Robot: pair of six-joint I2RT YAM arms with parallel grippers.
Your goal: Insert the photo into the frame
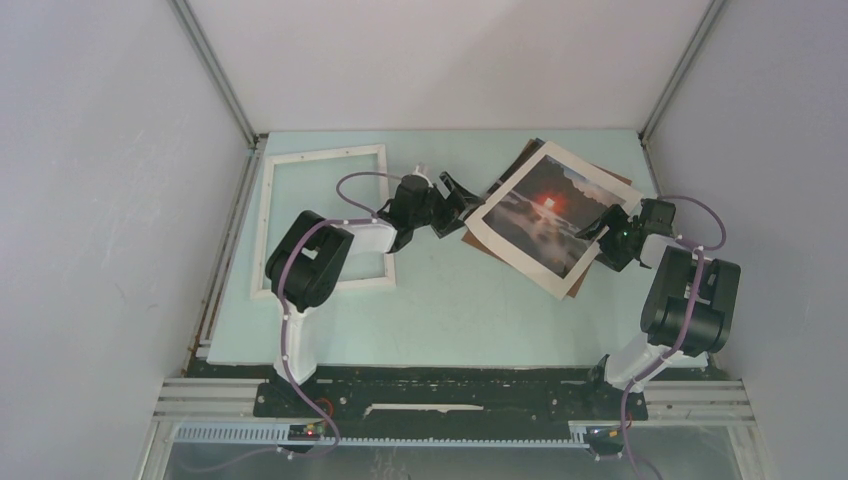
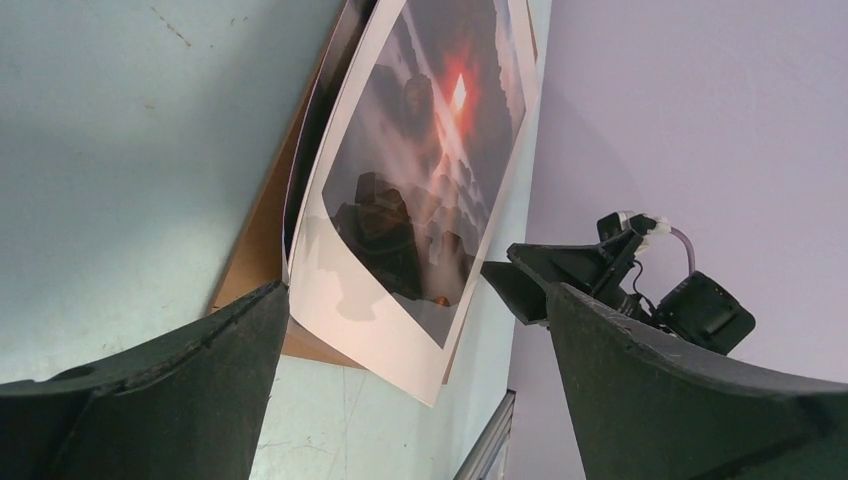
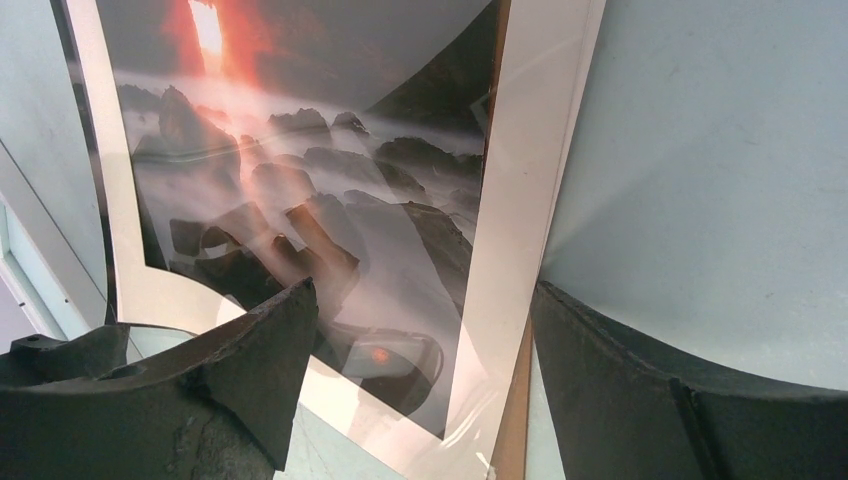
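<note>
A photo of a misty sunset (image 1: 540, 215) with a cream border lies askew on a brown board (image 1: 480, 245), with a dark sheet edge between, on the right half of the table. The white empty frame (image 1: 317, 154) lies at the left, partly under the left arm. My left gripper (image 1: 462, 205) stands open at the photo's left corner; in the left wrist view one finger is at the raised edge of the border. My right gripper (image 1: 600, 230) is open at the photo's right side, its fingers over or beside the border in the right wrist view.
The pale table (image 1: 440, 310) is clear in the front middle and along the back middle. Walls with metal rails (image 1: 679, 70) bound the table on both sides and behind.
</note>
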